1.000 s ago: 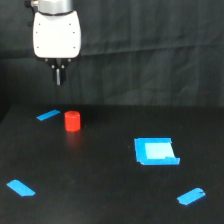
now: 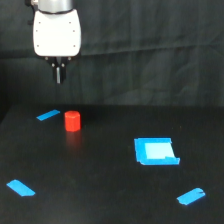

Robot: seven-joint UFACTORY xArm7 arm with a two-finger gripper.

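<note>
A small red cylinder (image 2: 72, 121) stands upright on the black table, left of centre and toward the back. High above the table, a little left of the cylinder, my gripper (image 2: 58, 76) hangs pointing down. Clear space separates its dark, narrow fingertips from everything on the table. The fingers are close together, and the gripper looks shut. No object is visible hanging from them.
Blue tape frames a white square (image 2: 158, 151) at right of centre. Strips of blue tape lie at back left (image 2: 49, 115), front left (image 2: 20, 188) and front right (image 2: 191, 196). The rest of the dark tabletop looks bare.
</note>
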